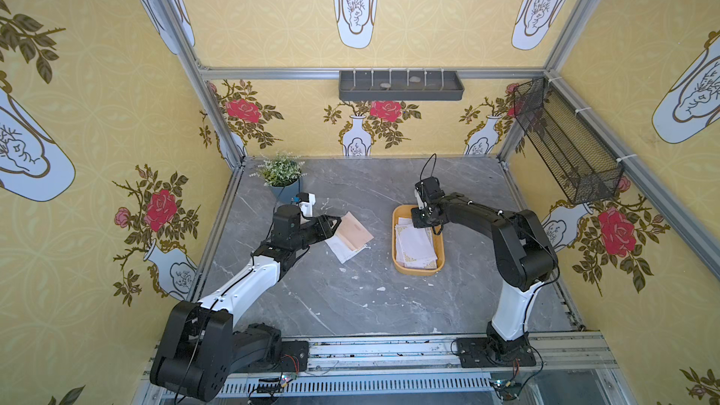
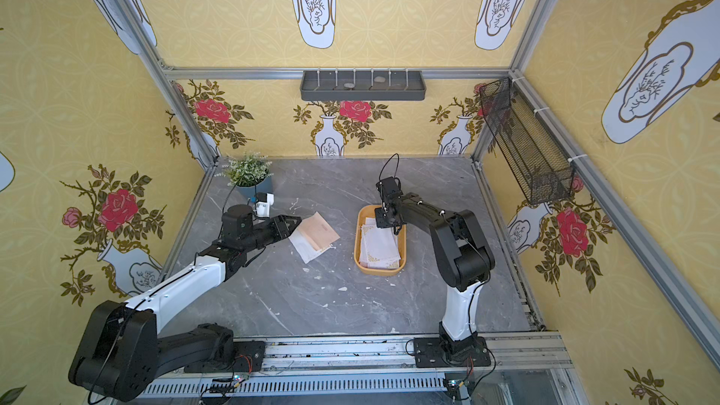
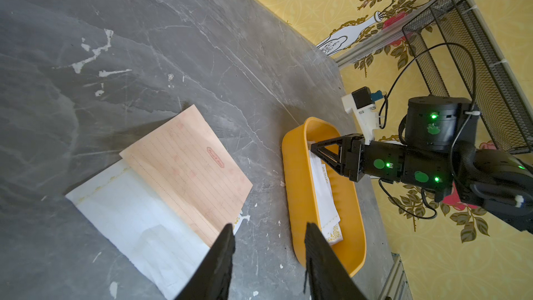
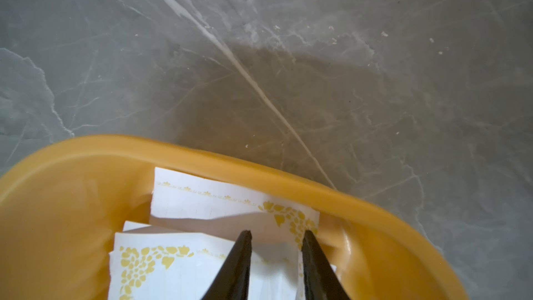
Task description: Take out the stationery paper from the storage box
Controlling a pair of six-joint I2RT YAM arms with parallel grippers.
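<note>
A yellow storage box (image 1: 438,258) on the table holds white stationery paper (image 4: 205,261) with gold floral print. My right gripper is over the box's far end at the paper; whether it grips a sheet is unclear, though its fingers stand apart in the right wrist view. Left of the box lie a pink sheet (image 3: 188,164) and a white sheet (image 3: 130,222). My left gripper hangs over the table by these loose sheets, its fingertips apart in the left wrist view; whether anything is between them I cannot tell.
A potted plant (image 1: 281,176) stands at the back left. A mesh basket (image 1: 566,142) hangs on the right wall, and a grey rack (image 1: 401,93) on the back wall. The table front is clear.
</note>
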